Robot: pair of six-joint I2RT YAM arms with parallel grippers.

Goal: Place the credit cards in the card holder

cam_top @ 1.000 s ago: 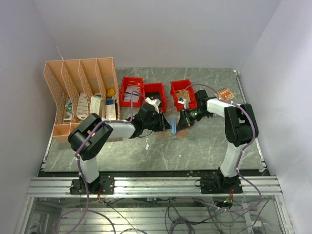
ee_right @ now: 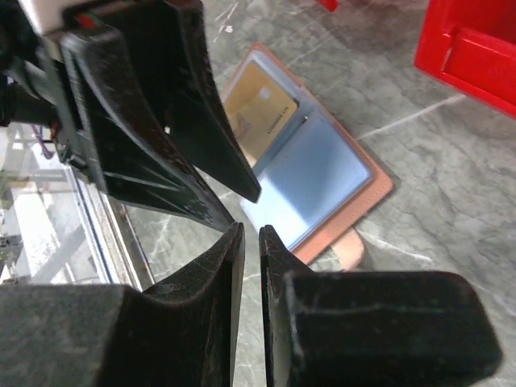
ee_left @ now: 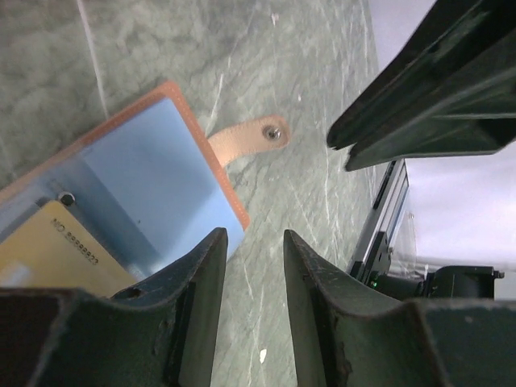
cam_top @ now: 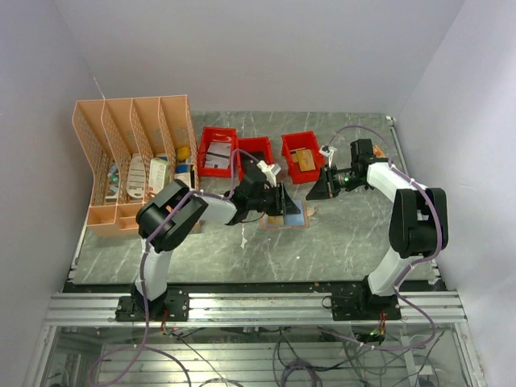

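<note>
The tan card holder (cam_top: 305,222) lies open on the grey table, a gold card (ee_left: 60,255) in its left half and a blue card (ee_left: 152,174) lying flat in the other half. My left gripper is over the holder's near edge, its fingers apart with nothing seen between them. My right gripper hangs to the right of the holder, its two fingertips a small gap apart and nothing seen between them. The holder's strap (ee_right: 347,247) sticks out on the right.
Three red bins (cam_top: 299,135) stand behind the holder. A peach divided organizer (cam_top: 105,218) with boxes fills the left of the table. The front and right of the table are mostly clear.
The blue card now lies flat in the holder. My right gripper has pulled back to the right, and my left arm has shifted right over the holder.
</note>
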